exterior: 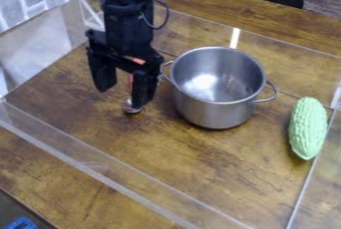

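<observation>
My black gripper [123, 79] hangs open at the centre-left, low over the wooden table, its two fingers on either side of a small utensil with a pinkish handle and a metal head [132, 106]. The gripper partly hides the handle; I cannot tell whether it touches it. A large steel pot [213, 89] with two side handles stands to the right of the gripper. A pale green, elongated, bumpy bitter melon [306, 127] lies further right.
Clear side walls border the wooden table [160, 173]. The front and left of the table are free. A blue object [16, 223] shows at the bottom-left corner, outside the wall.
</observation>
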